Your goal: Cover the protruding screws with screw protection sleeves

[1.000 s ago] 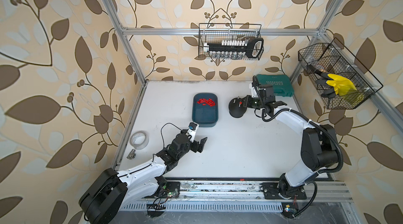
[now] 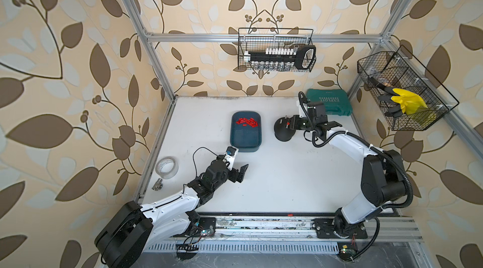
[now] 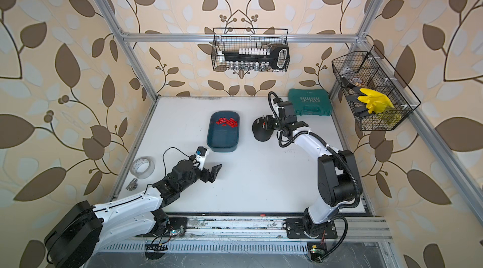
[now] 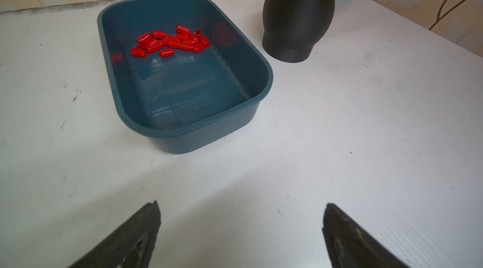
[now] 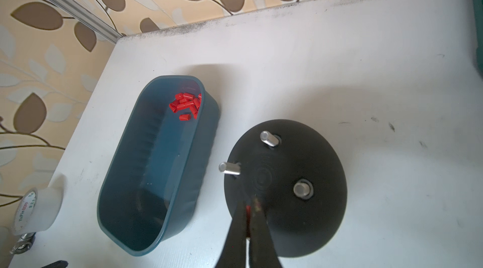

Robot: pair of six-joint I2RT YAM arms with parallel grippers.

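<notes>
A black domed base (image 5: 302,222) bears metal screws, three of them bare in the right wrist view (image 5: 270,138). Red sleeves (image 4: 166,52) lie in a blue tray (image 4: 201,132). My right gripper is shut over the dome; a bit of red shows at its fingertips, and I cannot tell whether it is between them or behind. My left gripper stands open and empty above the table, in front of the tray.
A green case (image 2: 329,102) lies at the back right. A tape roll (image 2: 166,167) and small metal object (image 2: 157,184) sit at the left. Wire baskets hang on the walls. The front middle is clear.
The left arm and tray are unmoved.
</notes>
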